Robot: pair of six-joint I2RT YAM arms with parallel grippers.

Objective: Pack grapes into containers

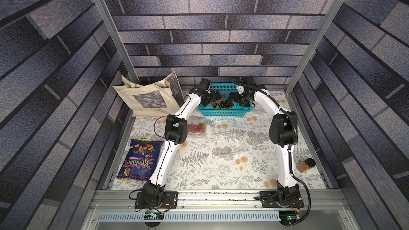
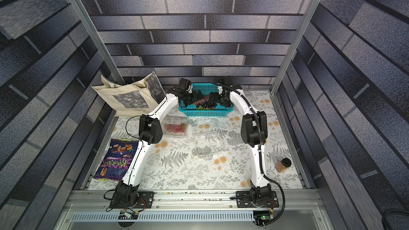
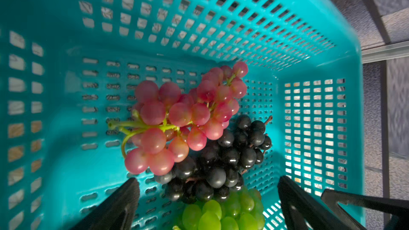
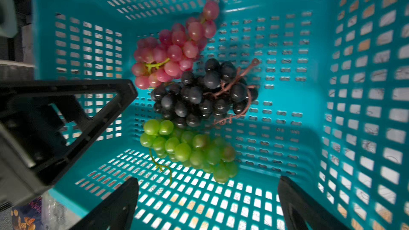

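The teal basket (image 1: 225, 112) at the back holds three bunches: pink grapes (image 3: 181, 112), dark grapes (image 4: 191, 95) in the middle and green grapes (image 4: 191, 149) toward the front. Over its left part my left gripper stands open, nothing between its fingers; the dark and green bunches show below the gap. From the right my right gripper reaches over the basket, also open and empty, and the left gripper's dark frame shows at the left of its view. One clear container (image 2: 174, 127) has pink grapes in it; another clear container (image 2: 208, 143) looks empty.
A cloth bag (image 1: 147, 100) stands at the back left. On the left lies a dark snack bag (image 1: 140, 159), and a small jar (image 1: 306, 164) is at the right. The front middle of the patterned table (image 1: 204, 170) is bare.
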